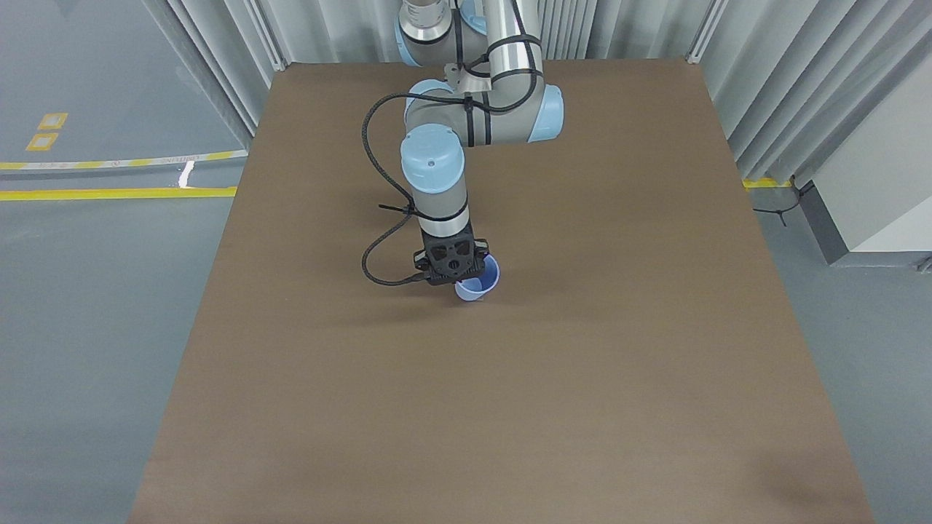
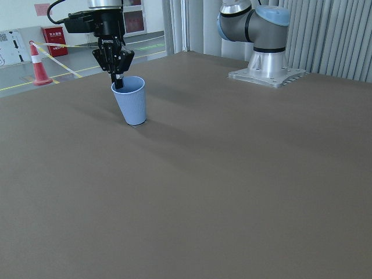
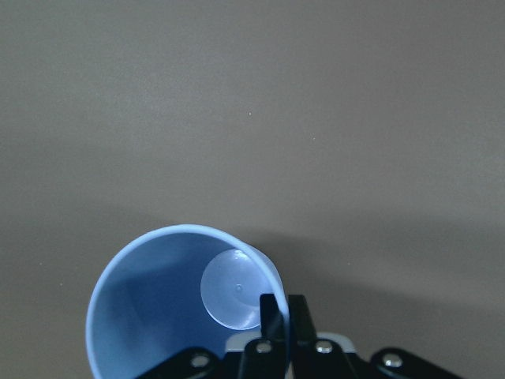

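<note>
A light blue plastic cup (image 1: 478, 281) is near the middle of the brown table (image 1: 524, 393). My gripper (image 2: 118, 82) points down at the cup (image 2: 131, 106), its black fingers shut on the rim. In the wrist view the cup (image 3: 158, 300) fills the lower left, and the two fingertips of my gripper pinch its right wall, one inside and one outside. In the left view the cup stands roughly upright; whether its base fully touches the table is hard to tell.
My arm's base (image 2: 267, 75) is bolted at the back of the table, with a pale curtain behind it. The table is otherwise clear, with wide free room in front and to both sides.
</note>
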